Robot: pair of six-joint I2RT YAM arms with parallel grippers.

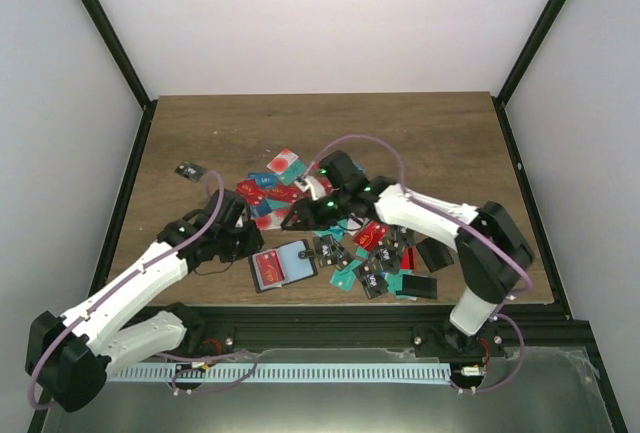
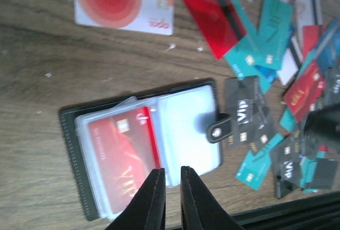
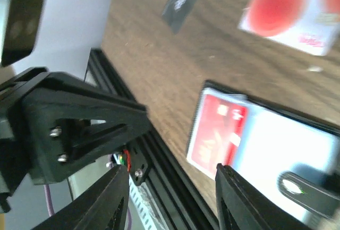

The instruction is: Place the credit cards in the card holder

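Observation:
The card holder (image 1: 295, 257) lies flat and open near the table's front edge. Its clear sleeves spread over a dark backing. A red card (image 2: 121, 158) rests inside the left sleeve, its red edge along the sleeve's inner side; the right-hand sleeve page (image 2: 188, 129) looks empty. My left gripper hovers over the holder's lower part, fingertips slightly parted with nothing between them. My right gripper is wide open and empty, raised above the holder. The left gripper's dark fingers (image 3: 101, 121) also show in the right wrist view.
Many loose cards lie beyond and right of the holder, among them a white card with red circles (image 2: 125, 1), a red card (image 2: 212, 15) and black VIP cards (image 2: 241, 110). One black card (image 1: 190, 170) is alone at far left. The table's back is clear.

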